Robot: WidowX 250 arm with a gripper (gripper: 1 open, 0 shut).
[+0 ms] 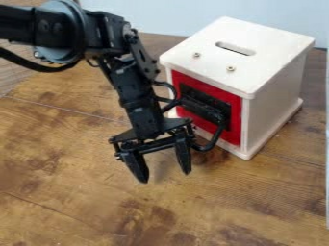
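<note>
My black gripper [164, 165] hangs low over the wooden floor or tabletop, its two fingers apart and pointing down with nothing between them. Behind it to the right stands a pale wooden box [272, 117] with a slot and two small screws on top. Its front has a red panel [233, 96] with a black fitting mounted on it, its black handle sticking out in front.
The brown wooden surface [103, 211] is clear in front and to the left. A white wall [148, 14] runs along the back. The box takes up the right rear.
</note>
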